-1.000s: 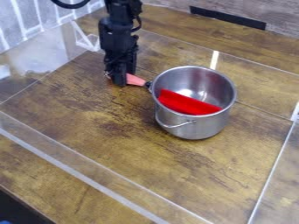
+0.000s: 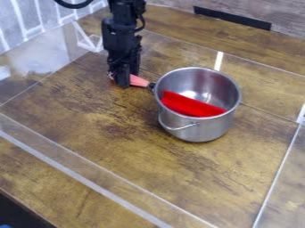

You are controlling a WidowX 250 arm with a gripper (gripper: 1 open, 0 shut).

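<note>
My gripper [image 2: 121,71] is low over the table at the upper middle, closed around a small pink-red object [image 2: 137,82] that reaches right toward a steel pot [image 2: 197,125]; its fingertips are dark and hard to make out. A long red piece [image 2: 191,103] lies inside the pot.
The wooden table [image 2: 95,151] is bare across the front and left. Clear plastic edging runs along the left and right sides. The area behind the pot at the back right is free.
</note>
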